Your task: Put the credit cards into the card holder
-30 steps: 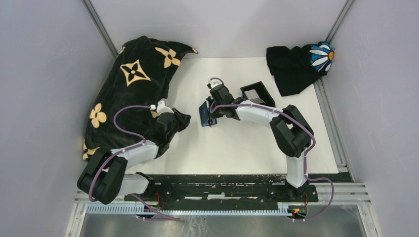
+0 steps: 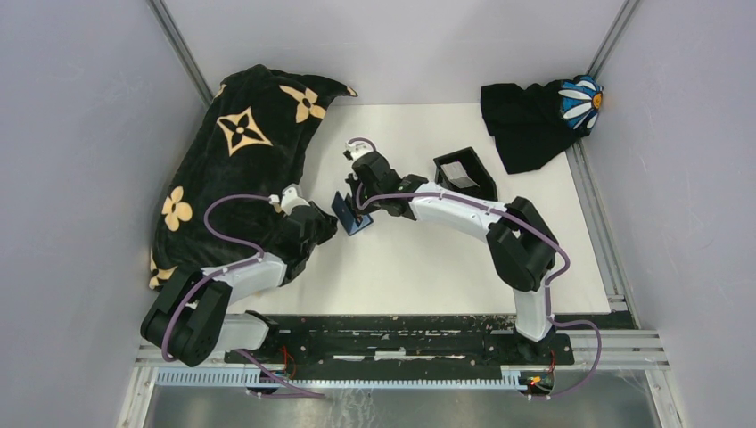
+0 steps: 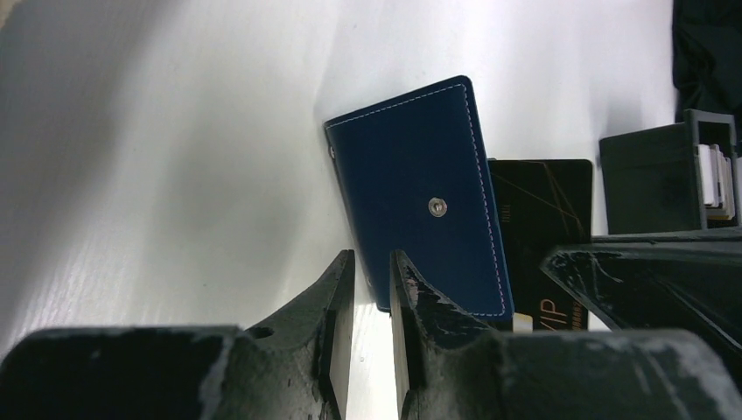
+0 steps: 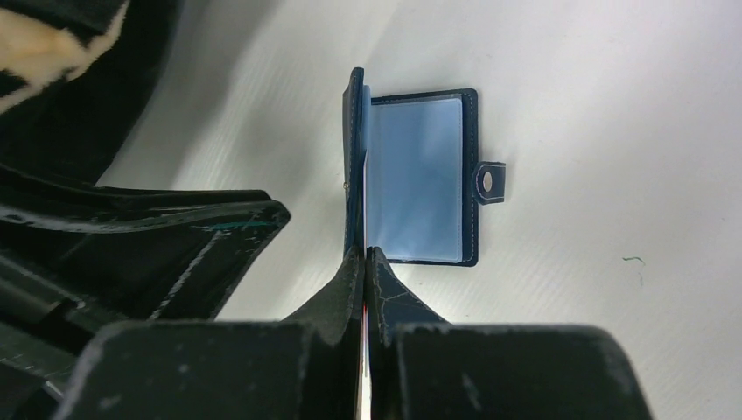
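Note:
A dark blue card holder (image 3: 411, 201) stands part unfolded on the white table, one cover raised and its light blue inner pocket (image 4: 418, 179) facing up. Between my right gripper's (image 4: 367, 254) fingers the thin edge of a black card (image 3: 542, 206) marked "VIP" shows. That card lies along the inner side of the raised cover, partly hidden behind it in the left wrist view; how deep it sits in a pocket cannot be seen. My left gripper is slightly open, empty, close to the outside of the cover.
Behind the holder to the right is an open black box (image 2: 465, 174) with white cards inside. A dark patterned cushion (image 2: 241, 160) covers the left side, and a black cloth (image 2: 528, 125) lies at the back right. The front middle of the table (image 2: 410, 267) is bare.
My right gripper has moved left with the card, and the holder has slid left along with it, closer to my left gripper. The left arm has shifted only slightly.

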